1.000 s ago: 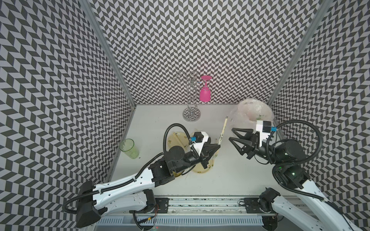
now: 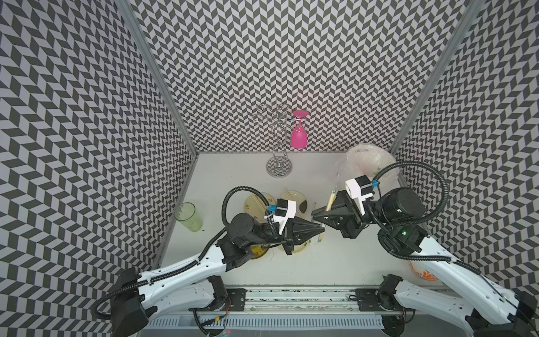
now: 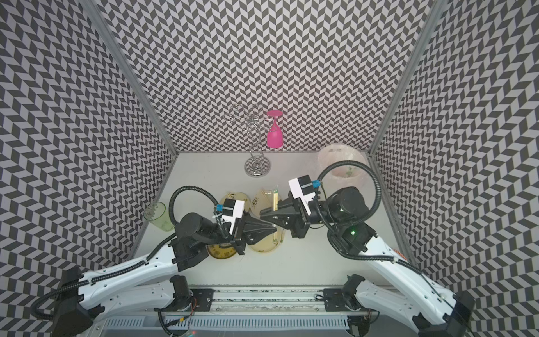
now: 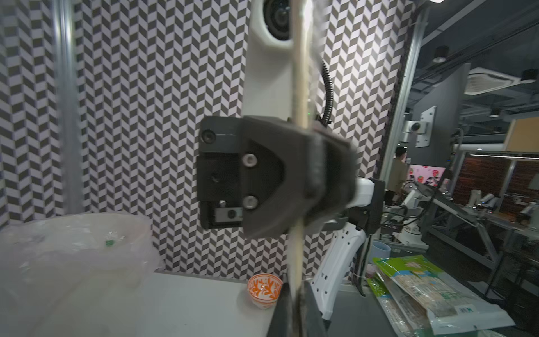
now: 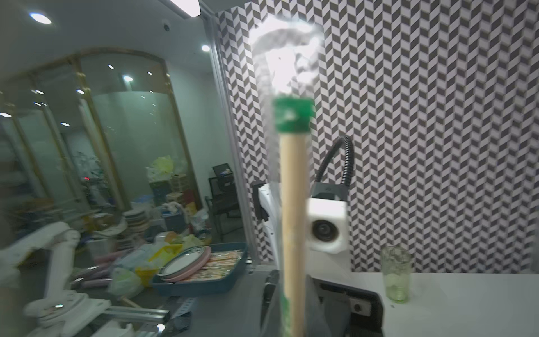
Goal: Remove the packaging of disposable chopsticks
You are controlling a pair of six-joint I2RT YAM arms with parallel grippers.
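Observation:
The wrapped chopsticks (image 2: 330, 200) stand nearly upright between my two grippers. In the right wrist view the pale wood, blurred, fills the middle, with a green band (image 5: 294, 115) and clear crumpled film (image 5: 286, 53) at its upper end. My left gripper (image 2: 322, 225) is shut on the packet's lower part; in the left wrist view the stick runs down between its fingertips. Around the packet, just above the left fingertips, are the fingers of my right gripper (image 2: 315, 215). They look close together, but whether they grip is unclear.
Yellowish plates (image 3: 264, 245) lie under the grippers. A green glass (image 2: 188, 216) stands left, and a metal stand (image 2: 279, 166) with a pink goblet (image 2: 298, 137) at the back. A bag-lined bin (image 2: 367, 160) is back right. The front table strip is clear except for an orange-patterned bowl at the right.
My right gripper has moved left from apart and wide open to around the packet, its fingers drawing together. The left gripper has turned and the packet now stands more upright.

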